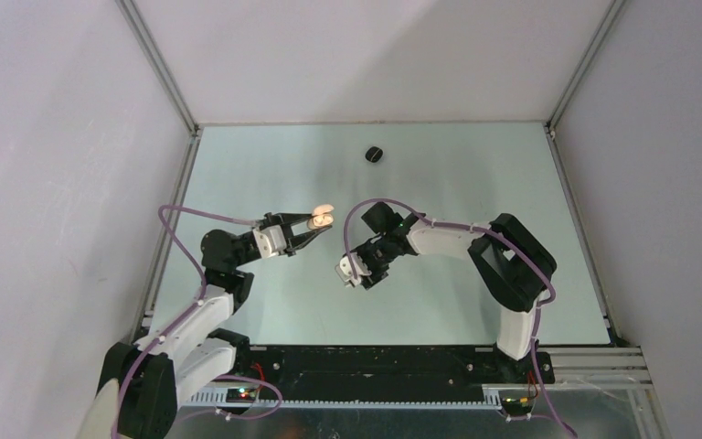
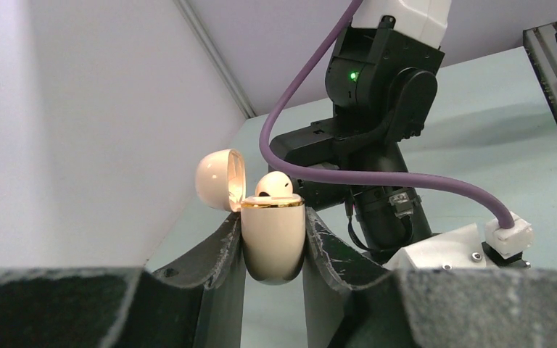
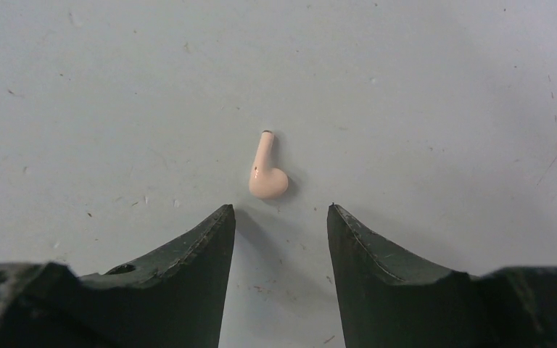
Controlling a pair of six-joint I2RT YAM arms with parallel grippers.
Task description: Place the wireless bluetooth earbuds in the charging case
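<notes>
A cream charging case (image 2: 272, 239), lid open and an earbud (image 2: 274, 184) showing in its top, is held upright by my left gripper (image 1: 320, 229); in the left wrist view the fingers grip its body. A loose earbud (image 3: 267, 177) lies on the table in the right wrist view, stem pointing away. My right gripper is open just short of it, a fingertip on either side of the gap below the earbud. In the top view the right wrist hides that earbud.
A small black object (image 1: 374, 155) lies at the back middle of the pale table (image 1: 265, 165). Walls border the sides and back. Purple cables loop over both arms.
</notes>
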